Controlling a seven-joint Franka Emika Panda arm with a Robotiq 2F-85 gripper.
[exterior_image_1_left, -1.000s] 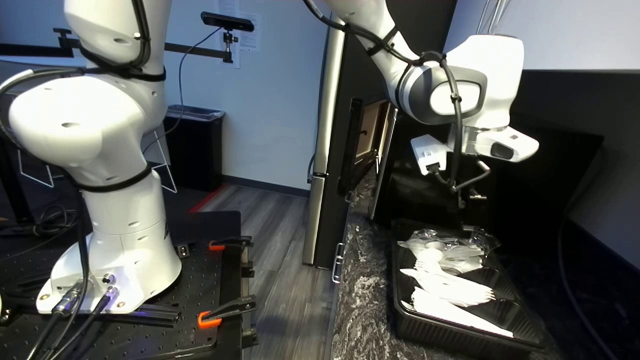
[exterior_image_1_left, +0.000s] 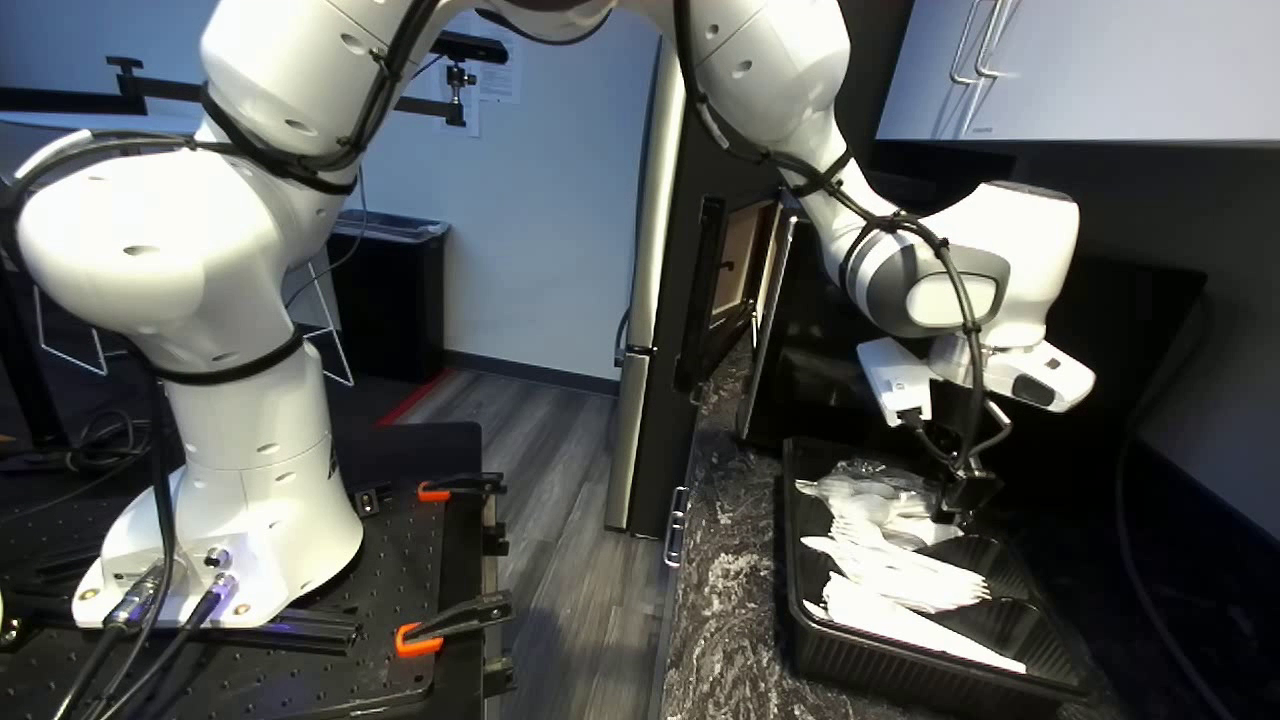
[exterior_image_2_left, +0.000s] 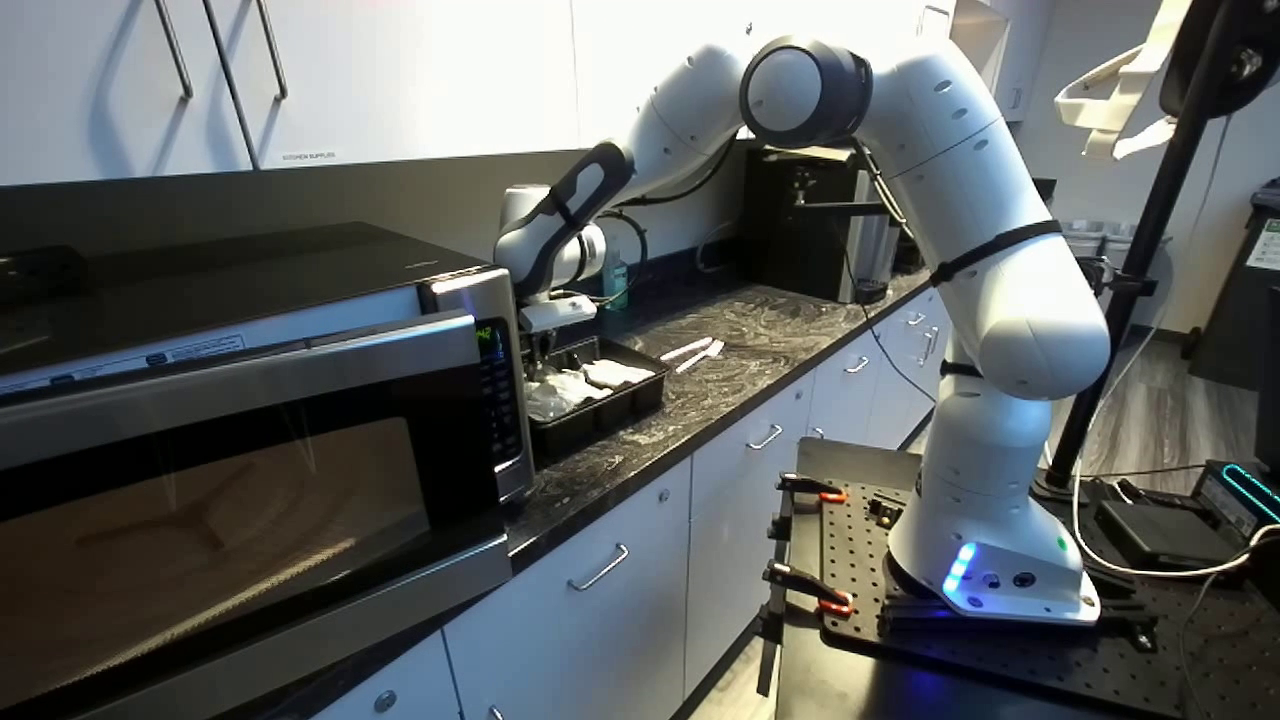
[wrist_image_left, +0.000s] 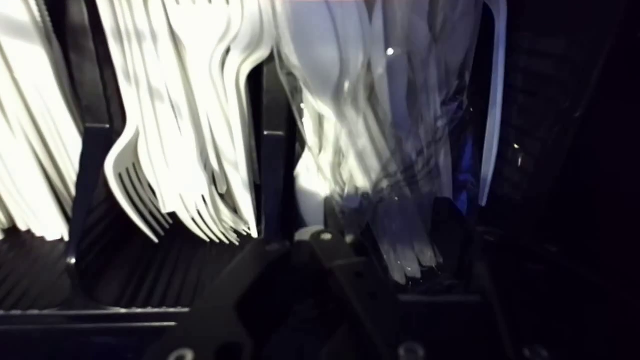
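My gripper (exterior_image_1_left: 963, 498) is low over the far compartment of the black cutlery tray (exterior_image_1_left: 798, 642). In the wrist view the dark gripper stands part open, its fingertips apart. Part of a clear plastic bag (wrist_image_left: 414, 114) of white cutlery lies between and in front of them; whether they touch it I cannot tell. White forks (wrist_image_left: 192, 120) fill the middle compartment. White knives (wrist_image_left: 30, 138) lie in the compartment at the wrist view's left.
Two white utensils (exterior_image_2_left: 696, 352) rest on the counter (exterior_image_2_left: 768, 330) beside the tray. The microwave (exterior_image_2_left: 240, 480), door ajar, stands close on the tray's other side. Cabinets (exterior_image_2_left: 396, 84) hang above. The counter beyond the loose utensils is mostly clear.
The arm has come down and shifted right in exterior view 1, bringing the gripper from above the tray to the bagged cutlery. The tray has not moved.
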